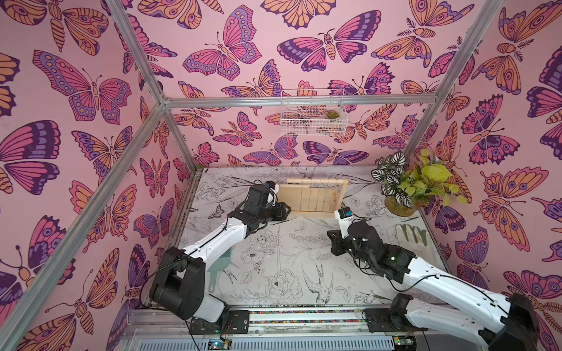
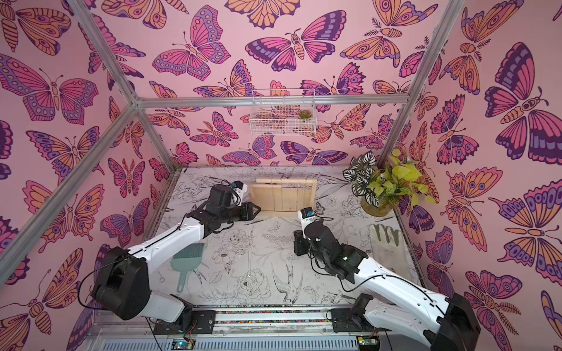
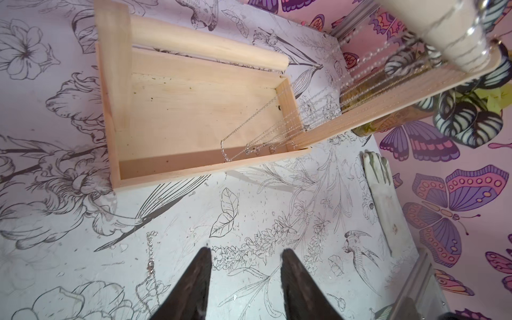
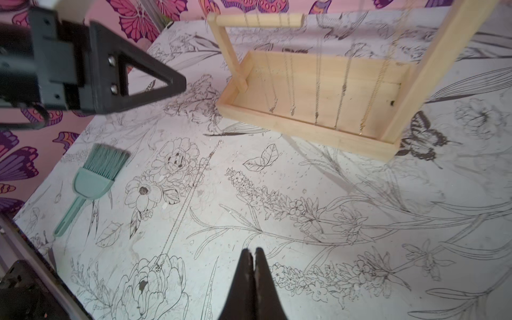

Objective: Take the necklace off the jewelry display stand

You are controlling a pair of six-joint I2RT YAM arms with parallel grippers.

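The wooden display stand (image 4: pixel 304 133) is at the back of the table, with several fine necklaces (image 4: pixel 318 80) hanging from its top bar. One thin necklace lies stretched out on the table in front of the stand; part of that loose chain (image 3: pixel 151 261) also shows at the lower left of the left wrist view. My left gripper is open near the stand's front left, with only tabletop visible between its fingers. Farther forward and to the right, my right gripper is shut, nothing showing between its tips.
On the left of the table lies a green dustpan-like brush (image 4: pixel 93 184). A leafy plant pot (image 1: pixel 400 207) fills the back right corner, with a pale glove-like item (image 3: pixel 386 205) in front of it. The front middle of the table is mostly clear.
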